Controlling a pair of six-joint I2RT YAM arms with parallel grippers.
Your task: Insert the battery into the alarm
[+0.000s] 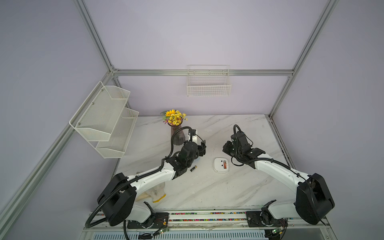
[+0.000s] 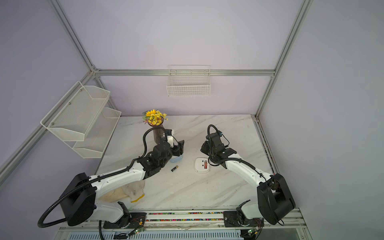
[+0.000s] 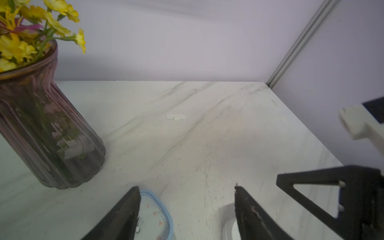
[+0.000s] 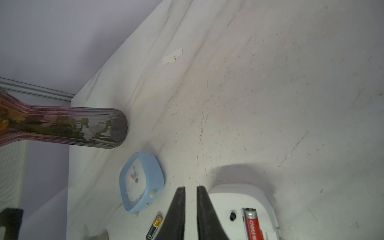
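The white alarm lies mid-table, a red battery in its back. A second, black-and-gold battery lies loose left of it. A blue clock lies behind that battery. My left gripper hangs above the table near the vase, fingers apart with nothing between them. My right gripper is above and near the alarm, its blurred fingertips part open, with nothing held.
A vase of flowers stands at the back left. Gloves lie front left. Mesh shelves hang on the left wall. The back right is clear.
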